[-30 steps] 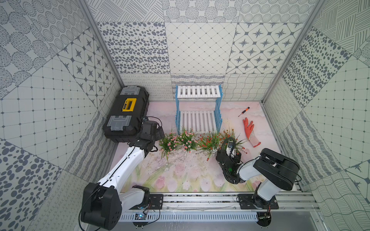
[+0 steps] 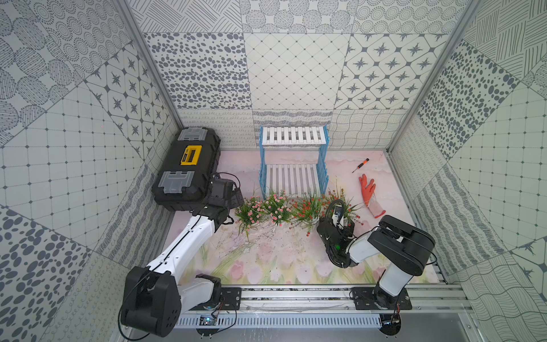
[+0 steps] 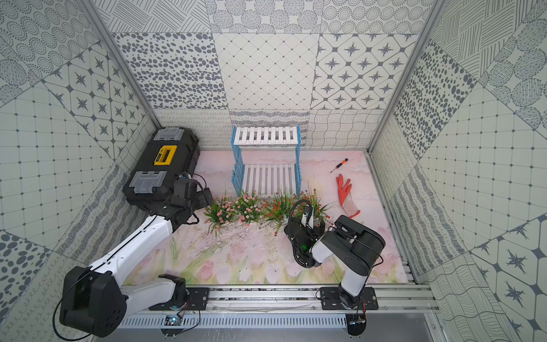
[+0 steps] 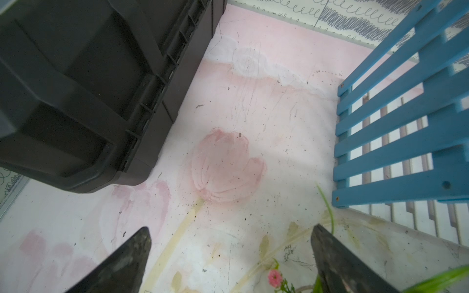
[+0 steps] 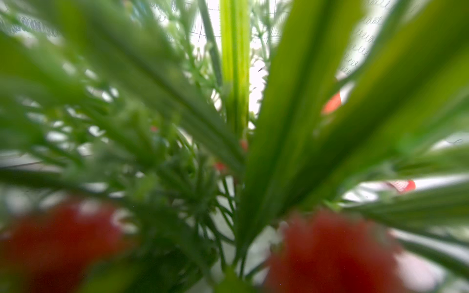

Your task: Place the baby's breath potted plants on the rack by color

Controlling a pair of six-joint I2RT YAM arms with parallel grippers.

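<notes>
Two pink-flowered plants, a left one (image 2: 248,213) and a second one (image 2: 277,207), stand in front of the rack (image 2: 293,135), with a red-flowered plant (image 2: 307,211) to their right. At the row's right end another red-flowered plant (image 2: 348,207) is partly covered by my right gripper (image 2: 336,212). Leaves and blurred red flowers (image 5: 337,254) fill the right wrist view, hiding the right fingers and the pot. My left gripper is open and empty over the table, between the toolbox and the rack; a small pink flower (image 4: 275,277) shows near its right finger (image 4: 342,263).
The black toolbox (image 2: 188,165) stands close behind the left arm. A red glove (image 2: 369,193) and a screwdriver (image 2: 360,165) lie to the right of the rack. Both white rack shelves are bare. The table's front middle is clear.
The left arm has barely moved, and the plants stand where they were.
</notes>
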